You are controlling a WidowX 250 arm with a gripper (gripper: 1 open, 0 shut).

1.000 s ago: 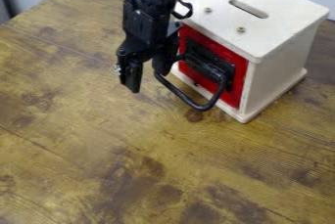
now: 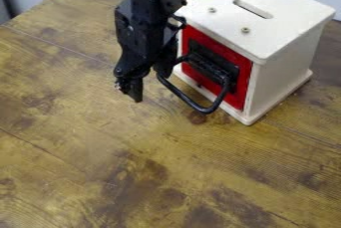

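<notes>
A white wooden box (image 2: 280, 58) with a slot and bolts on top stands at the upper right, its front opening framed in red (image 2: 237, 96) around a black mechanism. The black gripper (image 2: 131, 87) hangs just left of the box's front, pointing down over the wooden table. A black U-shaped handle sticks out from the red front. Whether the fingers are open or shut is unclear.
The wooden tabletop (image 2: 94, 162) is bare to the left and in front of the box. A light wall shows at the top left corner.
The arm and gripper have shifted very slightly; the box stands where it was.
</notes>
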